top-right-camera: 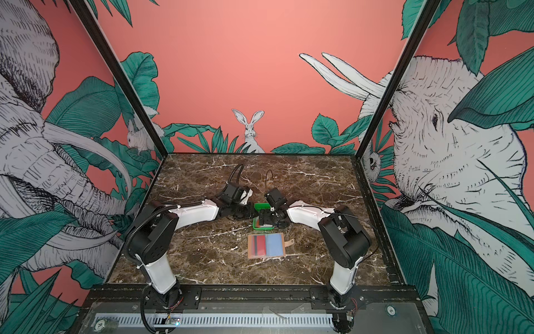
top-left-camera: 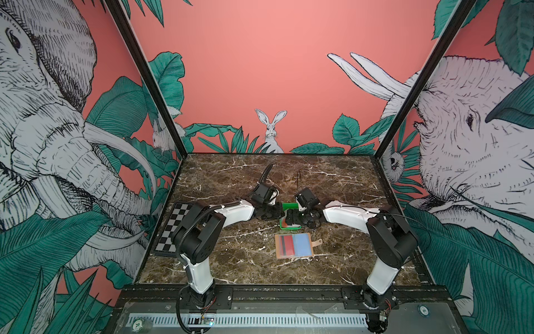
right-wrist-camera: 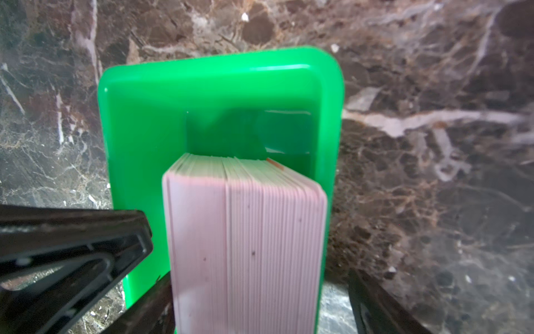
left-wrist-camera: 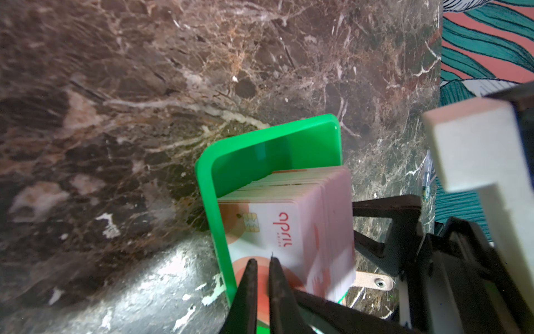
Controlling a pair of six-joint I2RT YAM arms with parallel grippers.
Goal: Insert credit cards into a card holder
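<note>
A green bin point(top-left-camera: 289, 227) point(top-right-camera: 262, 227) point(right-wrist-camera: 144, 111) at the table's middle holds a thick stack of upright pinkish-white cards point(left-wrist-camera: 261, 233) point(right-wrist-camera: 244, 245). My left gripper point(top-left-camera: 276, 214) is beside the bin; its dark fingers show low in the left wrist view, at the cards, their state unclear. My right gripper point(top-left-camera: 292, 217) stands open over the bin, around the card stack. The card holder point(top-left-camera: 301, 245) point(top-right-camera: 273, 245) lies open in front of the bin, with red and blue sleeves and a tan strap.
A checkered board point(top-left-camera: 165, 236) lies at the table's left edge, under my left arm. The marble table point(top-left-camera: 233, 172) is clear at the back.
</note>
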